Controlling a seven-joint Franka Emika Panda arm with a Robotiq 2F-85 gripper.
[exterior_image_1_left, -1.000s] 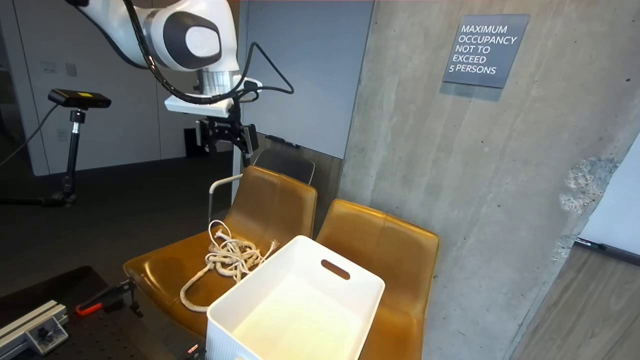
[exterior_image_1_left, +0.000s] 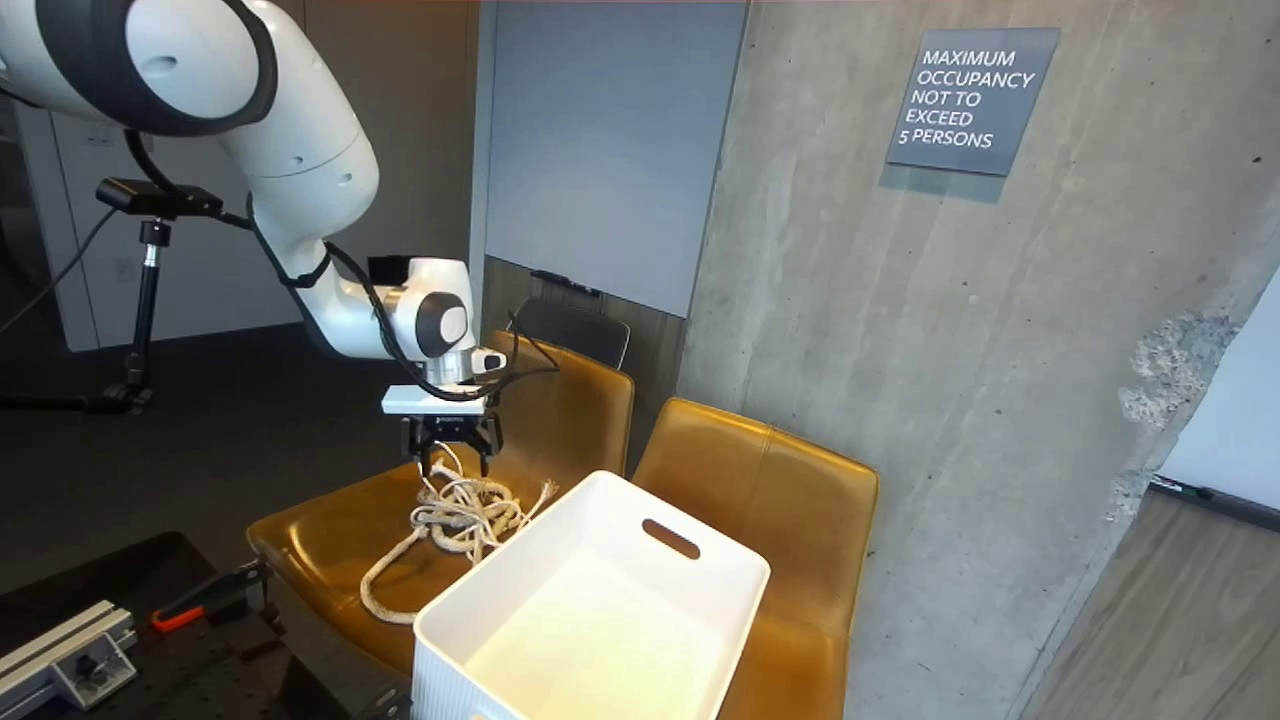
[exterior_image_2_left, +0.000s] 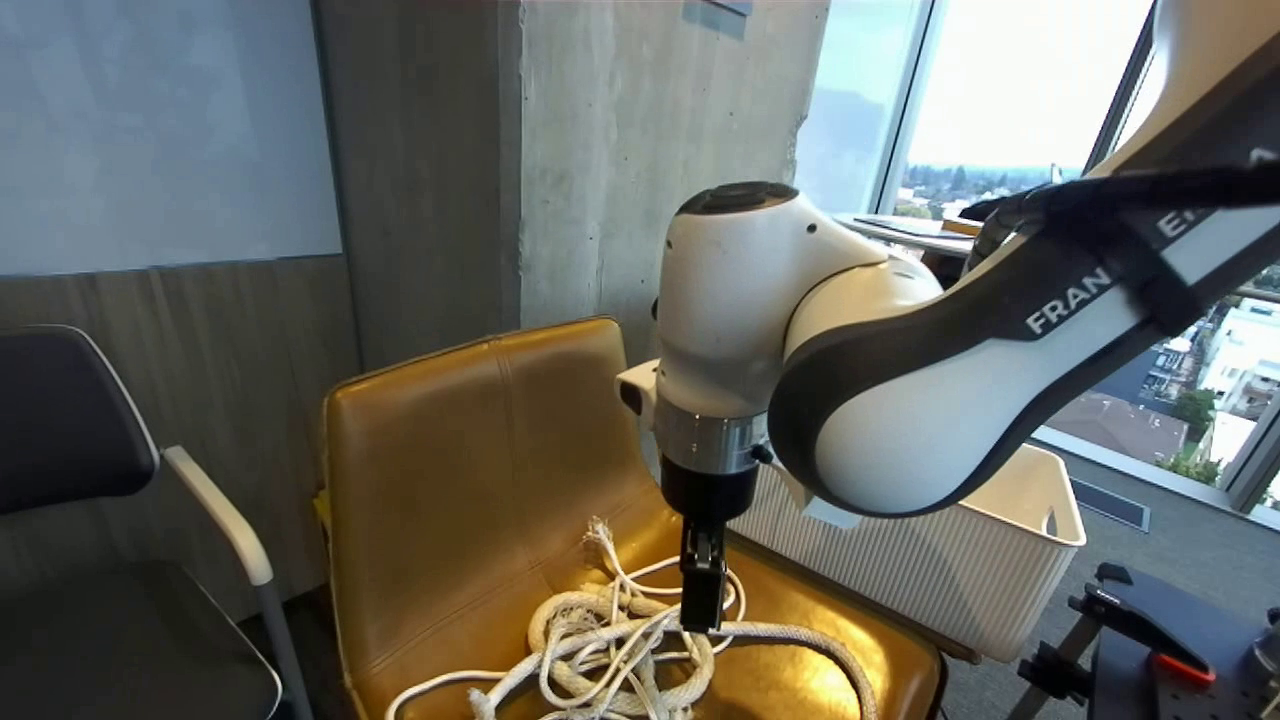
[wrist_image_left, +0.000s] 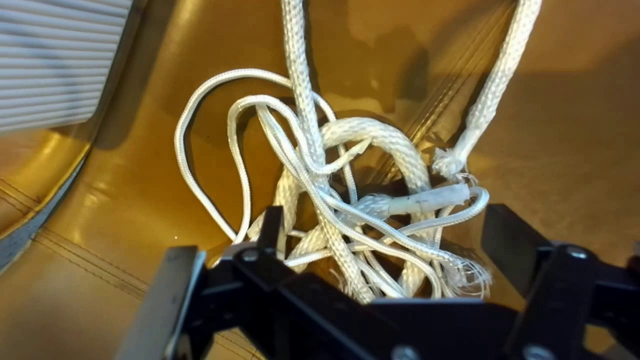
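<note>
A tangled white rope (exterior_image_1_left: 462, 514) lies in a loose heap on the seat of a tan leather chair (exterior_image_1_left: 558, 396). My gripper (exterior_image_1_left: 453, 466) points down at the heap, its fingers wide apart. In the wrist view, coils of thick rope (wrist_image_left: 378, 135) and thinner cord stretch between and beyond the two black fingers, with neither finger closed on them. From the side, the gripper (exterior_image_2_left: 703, 624) overlaps the rope pile (exterior_image_2_left: 612, 654); whether the tips touch it cannot be told. A white bin (exterior_image_1_left: 600, 600), empty where its inside shows, stands to the right of the rope.
A second tan chair (exterior_image_1_left: 768, 516) is behind the bin. The bin's ribbed wall (wrist_image_left: 57, 66) rises close to the rope at upper left of the wrist view. A dark table with a red-handled tool (exterior_image_1_left: 198, 604) is at front left.
The arm has come down a long way, bringing the gripper from above the chair back to the rope heap. The rope and bin appear unmoved.
</note>
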